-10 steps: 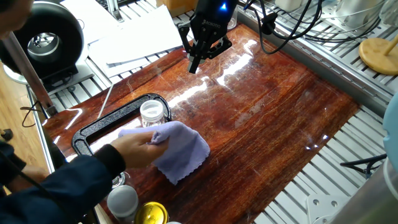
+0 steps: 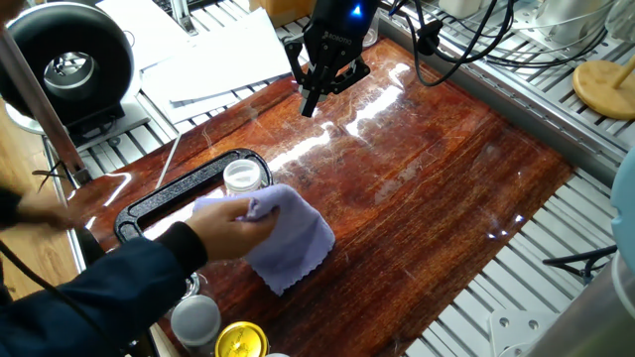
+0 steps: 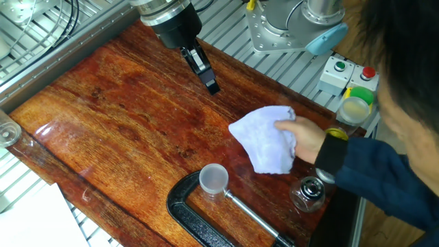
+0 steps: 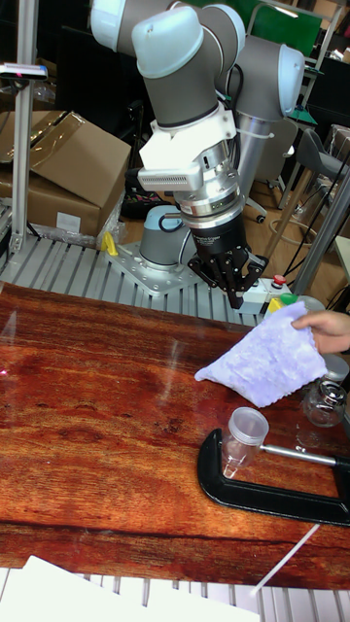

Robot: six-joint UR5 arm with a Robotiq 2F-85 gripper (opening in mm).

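Observation:
My gripper (image 2: 310, 105) hangs above the wooden board, its fingertips together and nothing seen between them. In exterior view 2 the gripper (image 3: 212, 87) points down over the board's far part, apart from everything. A pale purple cloth (image 2: 288, 243) with a zigzag edge is pinched by a person's hand (image 2: 230, 230) and spreads over the board. The same cloth (image 4: 264, 358) shows in exterior view 3 in front of the gripper (image 4: 237, 300), to its lower right.
Beside the cloth, a black clamp (image 3: 180, 206) lies with a clear lidded jar (image 3: 214, 180) at its end. More jars, one with a gold lid (image 2: 241, 342), stand near the person's arm. White paper (image 2: 223, 64) lies off the board. Much of the board is bare.
The person's hand and the cloth have shifted slightly. Their other hand has moved up at the left edge. My gripper has stayed still.

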